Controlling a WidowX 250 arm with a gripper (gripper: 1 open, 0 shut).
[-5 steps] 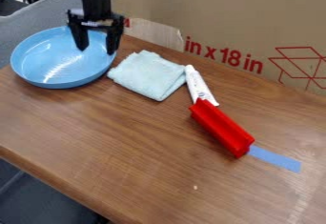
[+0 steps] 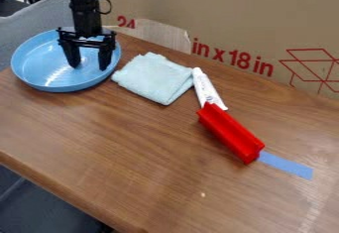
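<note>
My gripper (image 2: 87,54) is open, its black fingers lowered inside the blue round tray (image 2: 39,62) at the upper left, near the tray's right-back part. Nothing shows between the fingers. To the right of the tray lies a folded pale-blue cloth (image 2: 154,77). A red block (image 2: 229,132) lies on the wooden table to the right, with a white, narrow object (image 2: 207,87) behind it.
A strip of blue tape (image 2: 286,165) is on the table at the right. A cardboard box (image 2: 252,24) stands along the back. The front and middle of the table (image 2: 159,168) are clear.
My gripper has moved left and down from above the tray's back right into the tray. The cloth and red block have not moved.
</note>
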